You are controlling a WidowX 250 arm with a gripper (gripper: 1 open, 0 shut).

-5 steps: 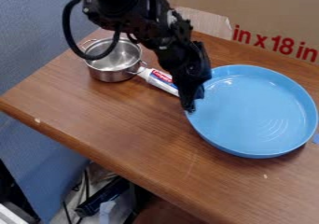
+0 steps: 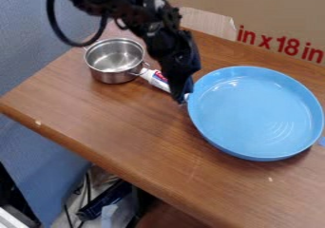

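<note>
My black gripper (image 2: 181, 85) hangs over a white toothpaste tube (image 2: 156, 78) with a red and blue label, which lies on the wooden table between a steel pot (image 2: 114, 61) and a light blue plate (image 2: 256, 114). The gripper's tips are at the plate's left edge, near the tube's right end. I cannot make out whether they are open or shut, or whether they touch the tube.
A cardboard box (image 2: 273, 23) stands behind the table. Bare wood (image 2: 114, 132) fills the front left. A blue wall and some dark items lie beyond the table's left edge.
The gripper has risen slightly and shifted left, uncovering more of the plate's left rim. Pot, plate and tube look unmoved.
</note>
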